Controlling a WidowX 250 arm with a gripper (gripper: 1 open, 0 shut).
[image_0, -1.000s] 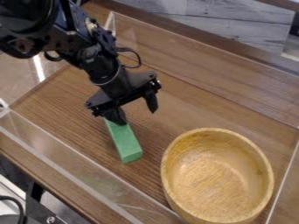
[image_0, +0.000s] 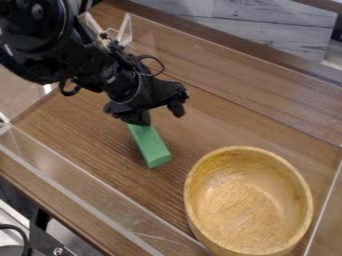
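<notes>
A black robot arm reaches in from the upper left, its gripper (image_0: 152, 104) hanging open over a green rectangular block (image_0: 150, 146) that lies on the wooden table. The upper end of the block is partly hidden under the gripper; whether the fingers touch it cannot be made out.
A large yellow round bowl (image_0: 249, 200) stands at the lower right. The wooden table (image_0: 241, 90) is clear behind it and to the right of the gripper. A clear strip runs along the front left edge, and pale boards stand beyond the back edge.
The gripper has shifted slightly up and back from where it was. The green block's near end also sits a little farther up in the view than before.
</notes>
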